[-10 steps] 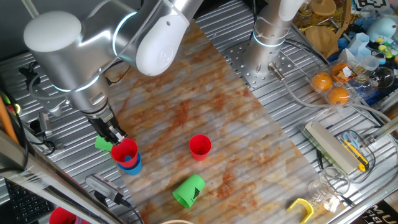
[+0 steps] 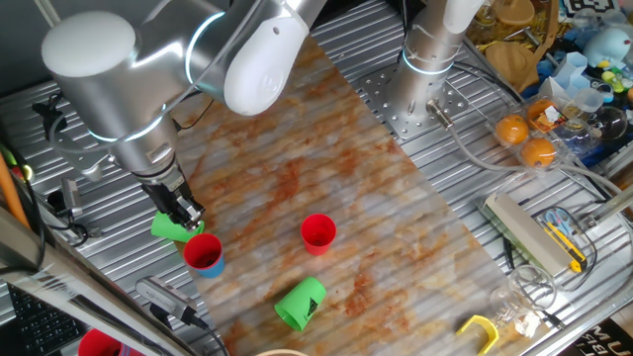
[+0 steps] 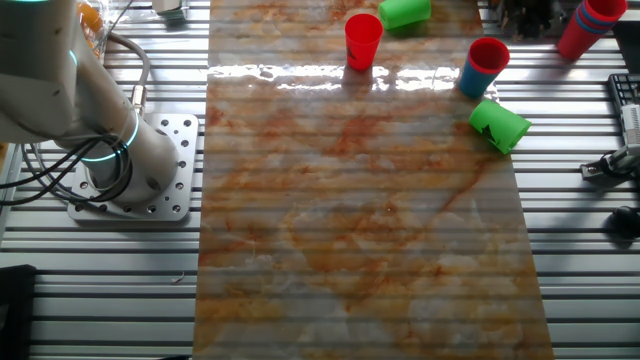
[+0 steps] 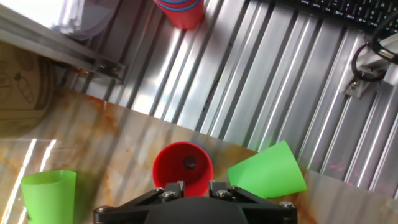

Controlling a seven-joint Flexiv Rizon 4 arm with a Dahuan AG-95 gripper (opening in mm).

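A red cup [image 2: 204, 249] sits nested in a blue cup [image 2: 214, 269], upright near the marbled board's edge; both also show in exterior view 2. Just above its rim is my gripper, fingers parted, with a visible gap between the fingertips. The cup's near rim is partly hidden by the gripper in the wrist view. A green cup [image 4: 267, 172] lies on its side beside the nested pair. Apart from them, another red cup [image 2: 318, 234] stands upright on the board, and a second green cup [image 2: 300, 304] lies on its side.
A stack of red and blue cups [image 3: 590, 26] stands on the slatted metal table, off the board. A keyboard [image 4: 348, 14] and a camera on a cable [image 2: 163, 297] are near that side. Much of the marbled board [image 3: 370, 250] is bare.
One second ago the red cup stood higher, offset above the blue cup beside my gripper. It has gone down into the blue cup. My gripper has shifted only slightly.
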